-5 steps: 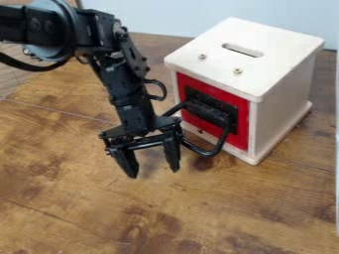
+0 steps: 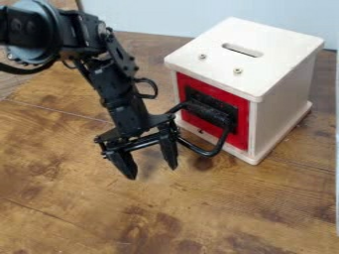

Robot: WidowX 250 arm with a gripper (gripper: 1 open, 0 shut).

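My black gripper [image 2: 149, 159] hangs over the wooden floor at left of centre, fingers pointing down and apart, with nothing visible between them. To its right stands a pale wooden box [image 2: 279, 104] with a slot and two small knobs on top. Its red front panel [image 2: 240, 145] carries a black block [image 2: 209, 109] with a black bent bar or handle [image 2: 223, 137] that reaches down toward my gripper. Whether the bar touches the gripper cannot be told.
The wooden floor [image 2: 146, 218] is clear in the foreground and at left. A pale wall stands behind the box, and a light edge runs along the far right.
Over the last second my gripper has shifted very slightly left and the upper arm a little left. The box looks unchanged.
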